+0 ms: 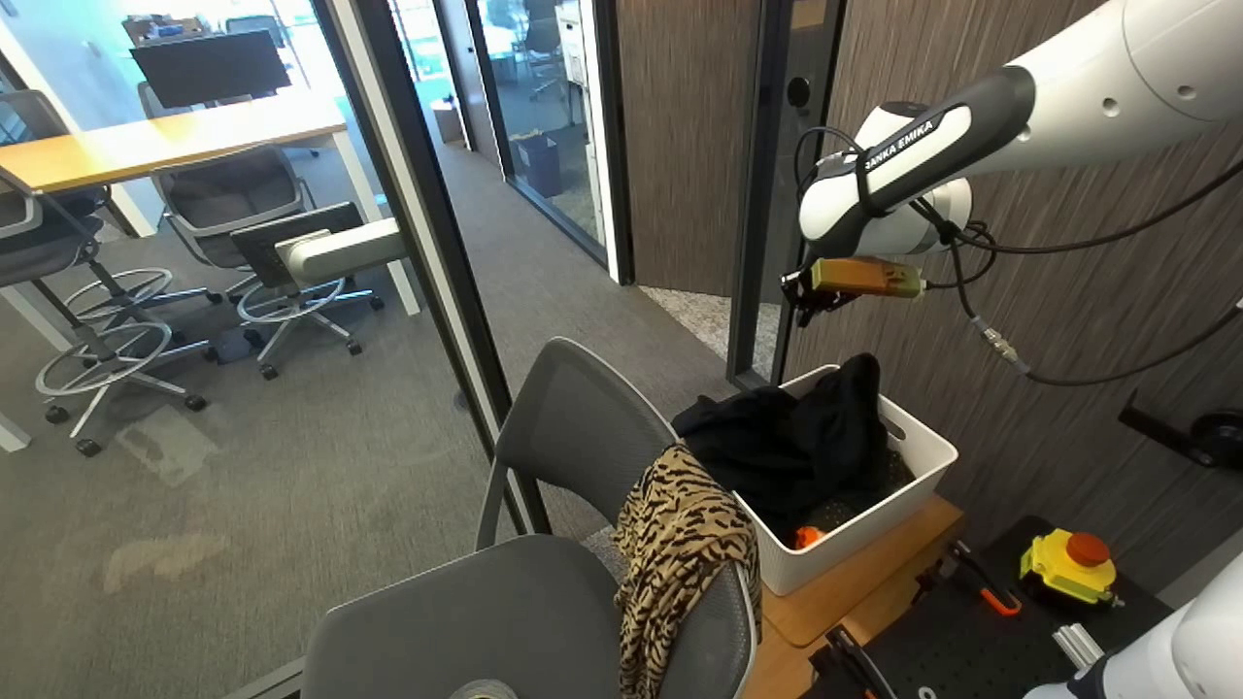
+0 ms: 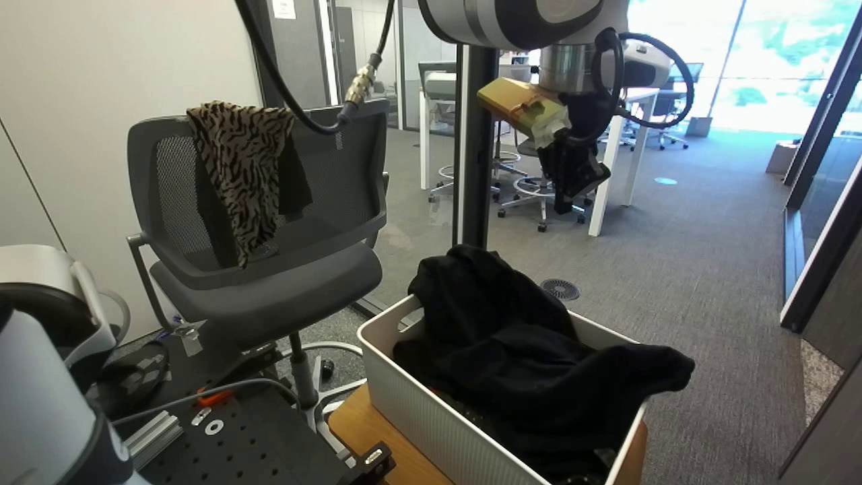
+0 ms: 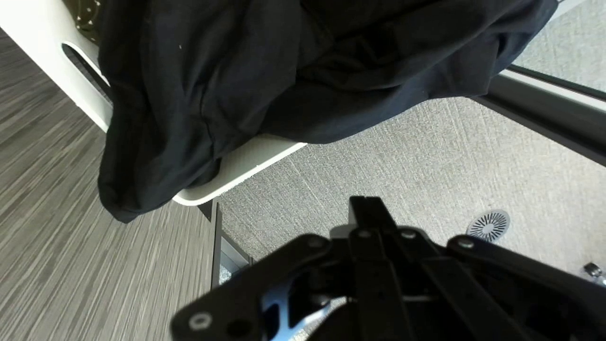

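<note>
High above the white bin, my gripper (image 2: 563, 206) hangs clear of everything below it. Its dark fingers (image 3: 372, 213) are together in the wrist view, and I can make out nothing held between them. Black cloth (image 2: 517, 347) lies heaped in the white bin (image 1: 833, 557), draping over its rim at two places. A tiger-striped cloth (image 1: 688, 530) hangs over the backrest of the grey chair (image 2: 339, 174), apart from the gripper.
The bin stands on a wooden surface (image 1: 868, 600) beside the dark perforated table (image 2: 250, 448). A yellow box with a red button (image 1: 1086, 551) sits on that table. Close to the bin are a wood-grain wall (image 1: 1002, 315) and a glass partition's dark post (image 2: 473, 162).
</note>
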